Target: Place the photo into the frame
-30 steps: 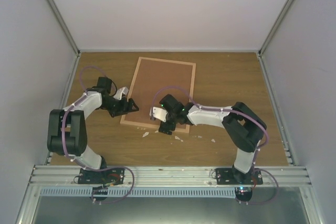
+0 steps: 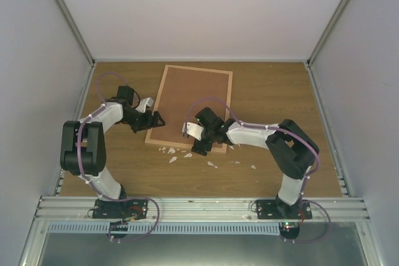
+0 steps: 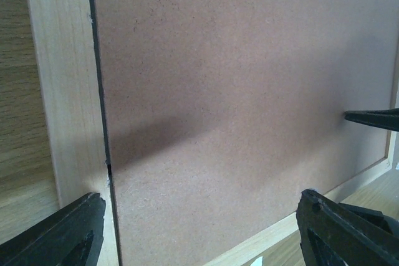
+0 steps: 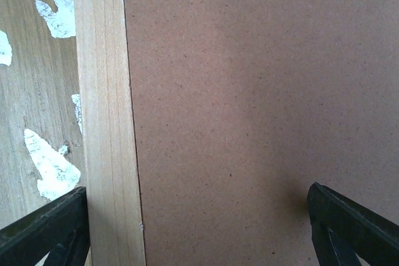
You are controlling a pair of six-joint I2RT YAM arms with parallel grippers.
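The picture frame (image 2: 159, 96) lies flat on the table, a pale wooden rim around a brown board (image 2: 193, 88). No separate photo can be made out. At its left side my left gripper (image 2: 149, 122) stands open; in the left wrist view, its fingers (image 3: 65, 235) are spread over the left rim (image 3: 68, 91) and part of the board. My right gripper (image 2: 202, 144) is open at the near edge. In the right wrist view, one of its fingers (image 4: 53, 232) lies by the outer side of the near rim (image 4: 109, 104), the other over the board. Neither gripper holds anything.
Several torn white scraps (image 2: 173, 159) are scattered on the wooden table (image 2: 274, 91) along the near edge of the frame. Bare table stretches to the right and in front. White walls (image 2: 181, 17) enclose the workspace.
The frame has shifted slightly away from the front, uncovering more white scraps. My right gripper moved a little the same way. My left gripper has shifted slightly away.
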